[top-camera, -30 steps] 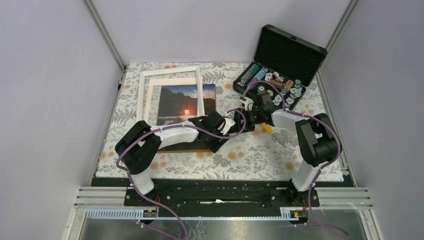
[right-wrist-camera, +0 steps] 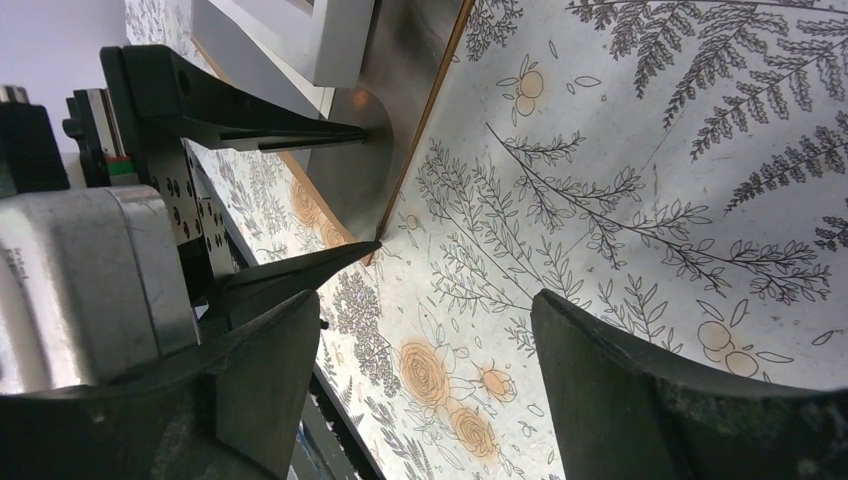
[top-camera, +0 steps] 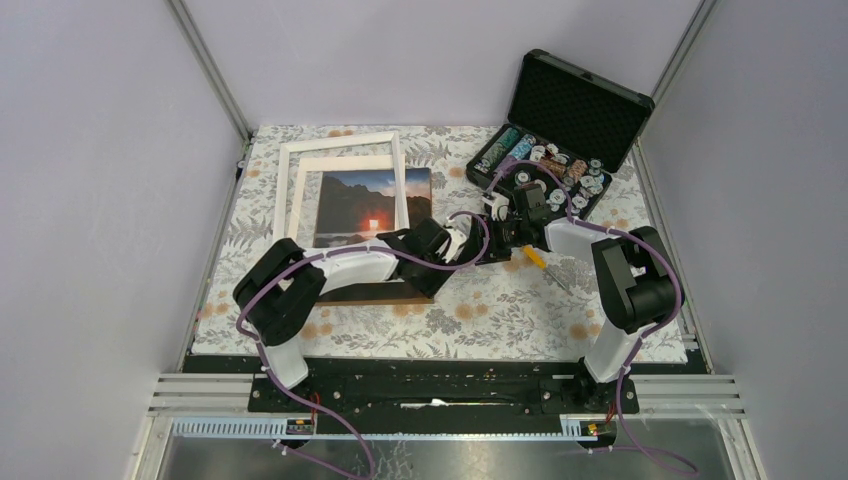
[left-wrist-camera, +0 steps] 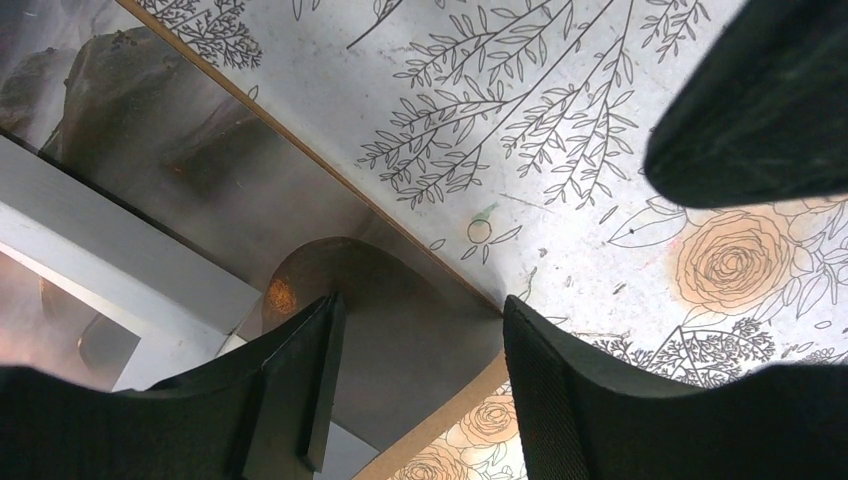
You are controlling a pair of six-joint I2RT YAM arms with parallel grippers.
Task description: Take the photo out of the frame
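The photo (top-camera: 362, 210), a sunset over dark mountains, lies on the table with the white frame (top-camera: 339, 137) across it. Part of it is hidden by my left arm. In the left wrist view my left gripper is open at the photo's dark corner (left-wrist-camera: 400, 345). One finger is above its surface, the other by the corner's outer edge. The right wrist view shows the same two left fingers (right-wrist-camera: 330, 262) around that corner. My right gripper stands part open over bare patterned cloth, right of the corner, with nothing between its fingers.
An open black case (top-camera: 560, 170) with poker chips stands at the back right. A yellow-handled tool (top-camera: 535, 258) lies below my right arm. The patterned cloth (top-camera: 500, 325) is clear at the front middle. Both grippers are close together.
My left arm has shifted very slightly, its gripper a little farther back on the table. The photo, the frame and my right arm look unmoved.
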